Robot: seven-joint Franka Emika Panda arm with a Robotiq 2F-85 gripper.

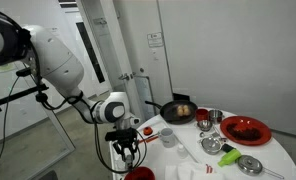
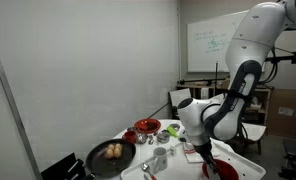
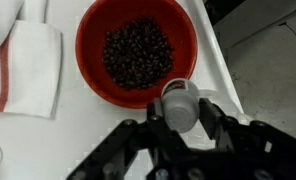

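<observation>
My gripper is shut on a pale, round-ended object (image 3: 181,108), which looks glassy or translucent; its lower part is hidden. In the wrist view it overlaps the near rim of a red bowl (image 3: 88,62) that holds dark beans (image 3: 138,55). Whether the object touches the bowl cannot be told. From exterior view 1, the gripper (image 1: 128,148) hangs at the table's left edge, just behind and left of the red bowl (image 1: 140,174). Exterior view 2 shows that bowl (image 2: 224,172) partly behind the arm.
A striped white towel (image 3: 30,65) lies beside the bowl. Farther back are a metal cup (image 1: 168,137), a black pan (image 1: 176,110), a large red plate (image 1: 246,130), a silver pan (image 1: 250,165) and a green item (image 1: 230,158). Bare tabletop lies between some of them.
</observation>
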